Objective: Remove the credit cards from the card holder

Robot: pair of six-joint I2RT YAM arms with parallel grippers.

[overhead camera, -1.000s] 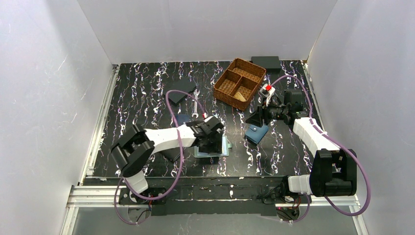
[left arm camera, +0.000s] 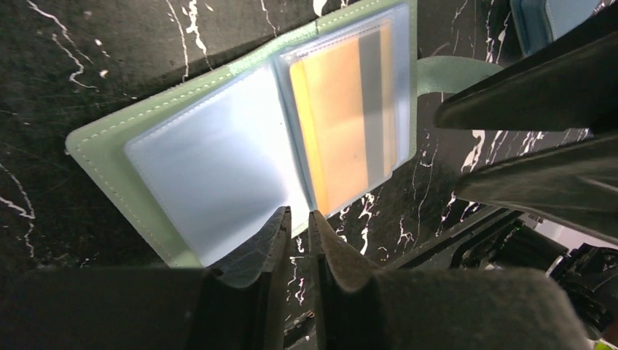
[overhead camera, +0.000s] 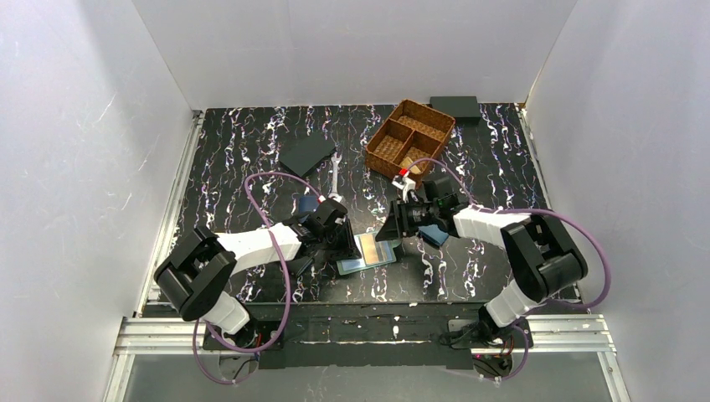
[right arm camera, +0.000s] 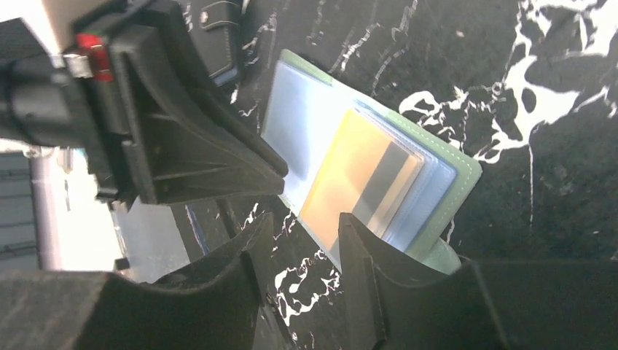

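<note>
The open card holder [overhead camera: 352, 265] lies on the dark marbled table, pale green outside with light blue sleeves. Yellow and striped cards [left arm camera: 335, 117] sit stacked in its right side. Above the holder's near-left edge, my left gripper has its fingertips slightly apart, with nothing seen between them. My right gripper hangs over the card side from the right, fingers apart and empty. The holder's far left part is partly hidden by my left gripper in the right wrist view.
A wicker basket [overhead camera: 409, 119] stands at the back right, with dark slabs [overhead camera: 307, 153] and a wrench [overhead camera: 334, 174] behind the holder. A blue case [overhead camera: 434, 236] lies to the right, partly under my right arm. The front table strip is fairly clear.
My right gripper has swung left and toward the front, over the holder. My left gripper has drawn back leftward, uncovering more of the holder.
</note>
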